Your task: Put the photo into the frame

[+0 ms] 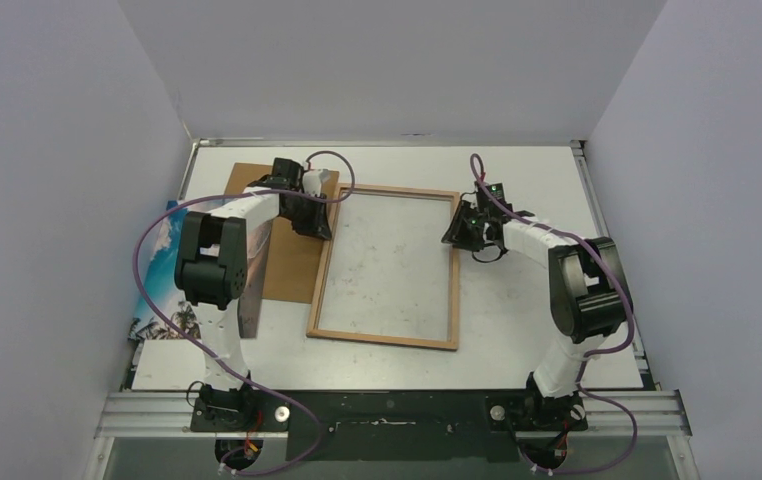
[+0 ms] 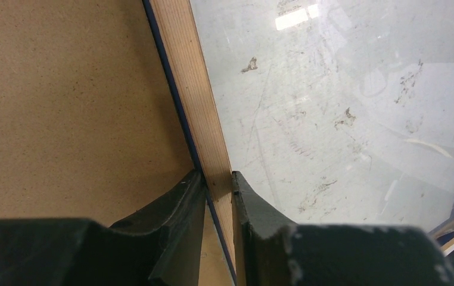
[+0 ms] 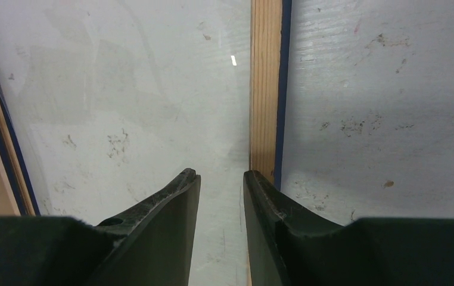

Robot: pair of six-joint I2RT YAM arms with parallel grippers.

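Note:
The wooden frame lies flat mid-table, its clear pane showing the marked white surface beneath. Fingers of my left gripper stand close on both sides of its left bar; whether they are clamped is hard to tell. At the right bar, my right gripper has its fingers apart with only bare pane between them. Its right finger overlaps the bar; contact is unclear. The beach photo lies at the left, partly hidden by the left arm.
A brown backing board lies just left of the frame, partly under the left arm. White tabletop shows at the lower left. Right of the frame, the table is clear.

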